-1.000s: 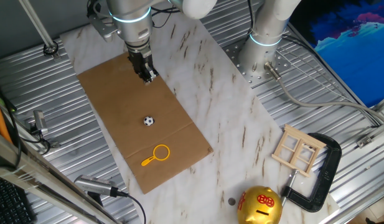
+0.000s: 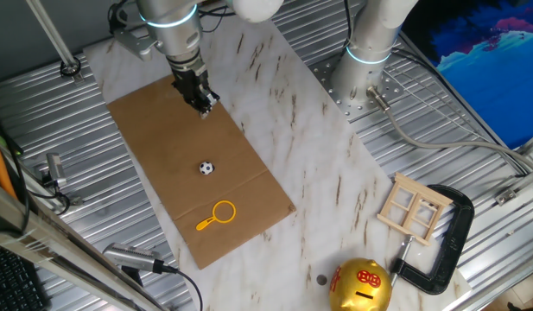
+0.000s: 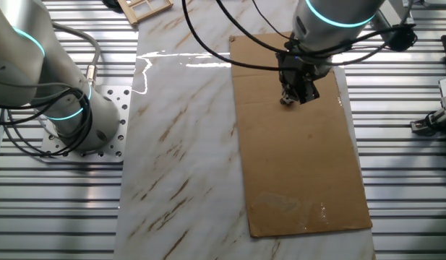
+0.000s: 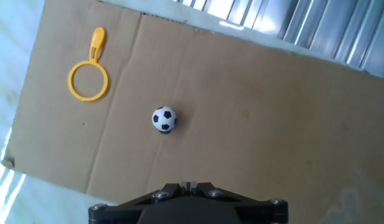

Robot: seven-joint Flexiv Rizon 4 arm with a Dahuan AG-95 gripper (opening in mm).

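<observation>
A small black-and-white football (image 2: 206, 168) lies on the brown cardboard sheet (image 2: 154, 130). Nearer the sheet's lower end is a yellow ring with a handle (image 2: 223, 212), shaped like a magnifying glass. Both show in the wrist view, the ball (image 4: 164, 118) near the centre and the yellow ring (image 4: 88, 99) at upper left, apart from each other. My gripper (image 2: 206, 112) hangs over the upper part of the cardboard, away from both. Seen from the wrist, the gripper has its fingertips together, with nothing visible between them. In exterior view 2 the arm hides the yellow ring.
At the lower right of exterior view 1 stand a golden piggy bank (image 2: 361, 287), a small wooden frame (image 2: 414, 207) and a black clamp (image 2: 456, 238). A camera-like device (image 2: 135, 257) with a cable sits left of the marble table. Bare cardboard surrounds the ball.
The arm's wrist has shifted slightly to the left and up in exterior view 1, while the fingertips stay at nearly the same spot. The ball and yellow ring have not moved.
</observation>
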